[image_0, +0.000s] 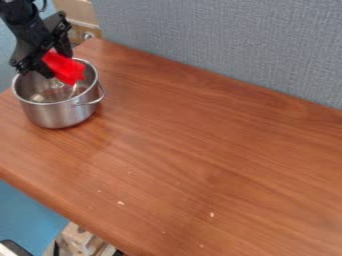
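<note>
A black robot gripper (48, 55) reaches in from the top left over a steel pot (54, 112) with side handles, standing near the left edge of the wooden table. A red object (67, 68) hangs at the gripper, tilted and partly down inside the pot's rim. The fingertips are largely hidden by the red object, which appears to be held between them.
The wooden table (214, 170) is clear to the right of the pot. A grey padded wall (227, 40) runs along the back. A blue surface shows beyond the table's lower left edge.
</note>
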